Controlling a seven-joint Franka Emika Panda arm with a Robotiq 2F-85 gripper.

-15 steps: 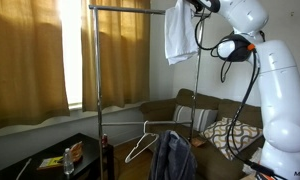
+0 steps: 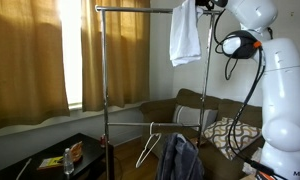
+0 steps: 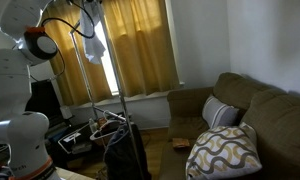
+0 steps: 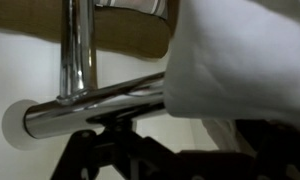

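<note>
A white cloth [image 2: 185, 36] hangs from the right end of the top bar of a metal clothes rack [image 2: 105, 70]. In the second exterior view the same cloth [image 3: 93, 36] hangs high on the rack. My gripper [image 2: 206, 6] is up at that corner, partly cut off by the top edge. Up close in the wrist view, the cloth [image 4: 235, 65] fills the right side, beside the chrome bar [image 4: 100, 103]. The gripper is open, its dark fingers at the bottom close to bar and cloth. The cloth hides part of the gap between them.
A white hanger [image 2: 148, 146] and a dark garment [image 2: 180, 160] hang from the rack's lower bar. A brown sofa [image 2: 170, 110] with a patterned pillow [image 3: 222, 152] stands behind. Small items, including a bottle [image 2: 69, 161], are on the dark table [image 2: 35, 170].
Over the last second the rack has shifted right in exterior view 1, together with the cloth, hanger and dark garment. My gripper has moved right with the rack's corner. Little else differs from a second ago.
</note>
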